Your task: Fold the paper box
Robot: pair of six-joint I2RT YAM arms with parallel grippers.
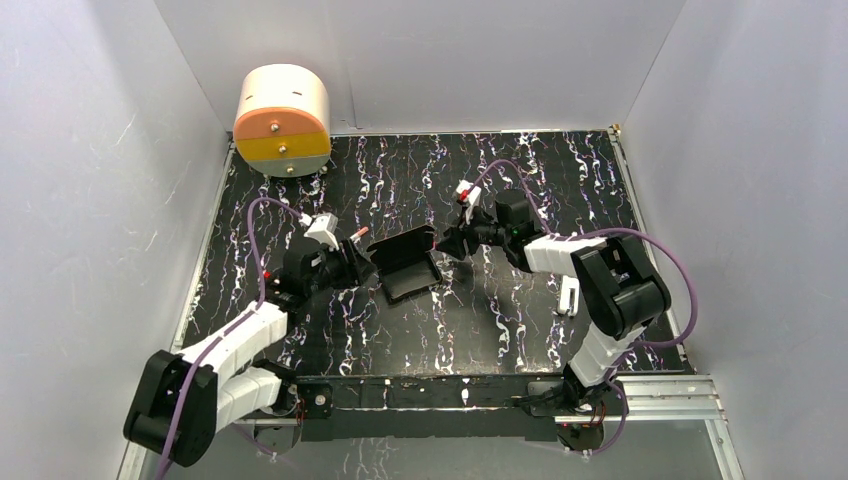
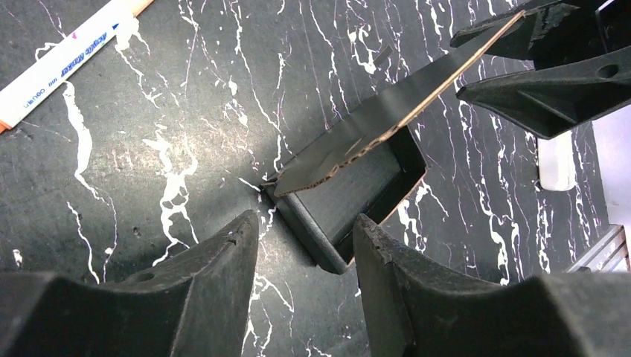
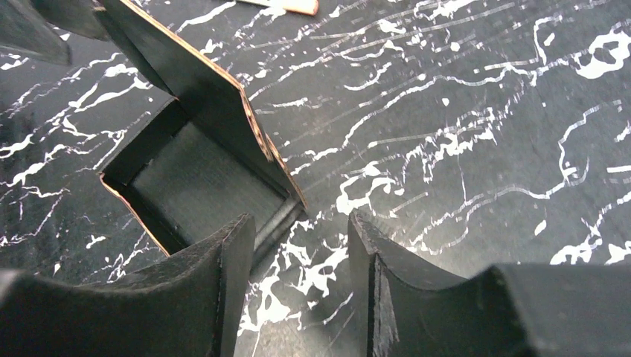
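Observation:
The black paper box (image 1: 409, 280) rests on the dark marbled table, its tray part squared up and uncovered. Its lid (image 1: 402, 244) stands tilted up from the rear side; the bare cardboard edge of the lid (image 2: 387, 132) shows in the left wrist view. My left gripper (image 1: 370, 266) is open at the box's left side, and between its fingers nothing is held. On the right side, by the lid's end, my right gripper (image 1: 447, 251) is also open, with an empty gap between its fingers.
Behind the box lies a white marker (image 2: 71, 63) with orange ends. A rounded cabinet (image 1: 283, 120) with coloured drawers fills the back left corner. Something small and white (image 1: 568, 297) sits at the right. Bare table (image 1: 470, 340) spreads in front of the box.

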